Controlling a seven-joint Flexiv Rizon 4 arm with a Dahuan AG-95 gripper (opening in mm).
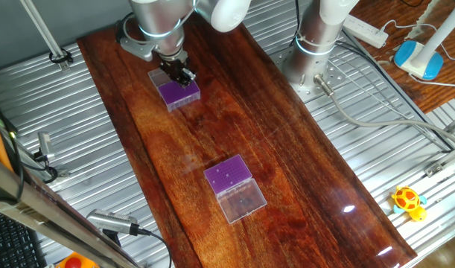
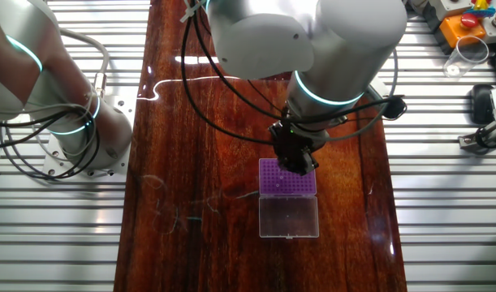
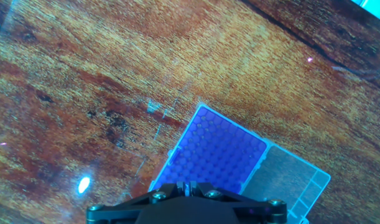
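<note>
Two open boxes with purple perforated racks lie on the wooden table. The far purple rack (image 1: 179,92) has its clear lid (image 2: 288,217) folded open, flat beside it. My gripper (image 1: 187,77) hangs over that rack, pointing down. In the wrist view, the gripper overlaps the near edge of the purple grid (image 3: 211,149). Its fingertips look drawn together, with nothing visible between them. Whether the tips touch the rack cannot be told. The second purple rack (image 1: 228,174), with a few small pale pieces in it, lies farther down the table with its clear lid (image 1: 242,201) open.
Bare wooden table (image 1: 205,130) separates the two boxes. The robot's base column (image 1: 310,63) stands at the table's right side. Beyond the table edges are a camera (image 1: 113,222) with a cable and a toy turtle (image 1: 408,201).
</note>
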